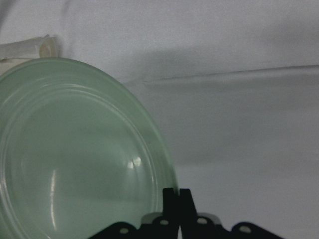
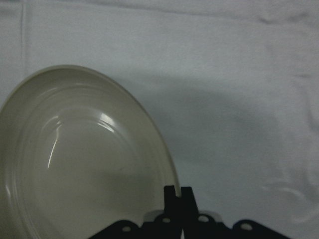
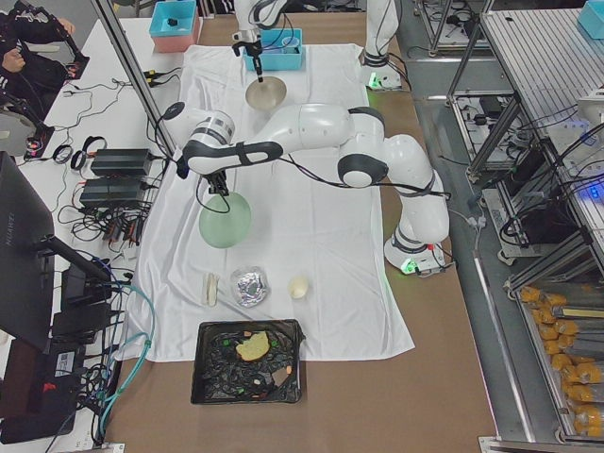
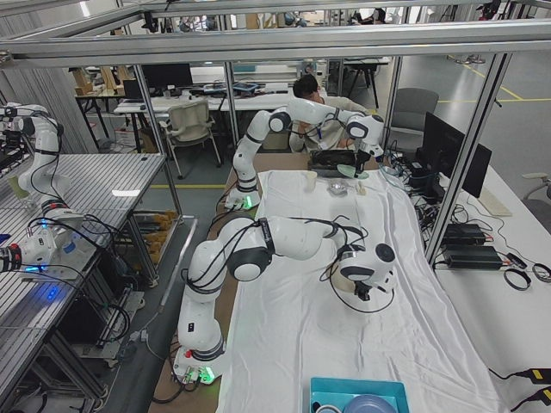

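Observation:
My left gripper is shut on the rim of a green plate (image 1: 75, 144), which is held up above the white cloth, under the near arm in the camera left view. My right gripper is shut on the rim of a cream, shallow dish (image 2: 84, 154). In the camera left view that dish (image 3: 266, 94) is at the far end of the cloth, just in front of a blue bin (image 3: 283, 58).
Nearer the left camera lie a pale wrapped item (image 3: 209, 289), a foil-covered item (image 3: 249, 286), a small cream object (image 3: 298, 287) and a black tray (image 3: 200, 368) with scraps. The cloth's sides are largely clear.

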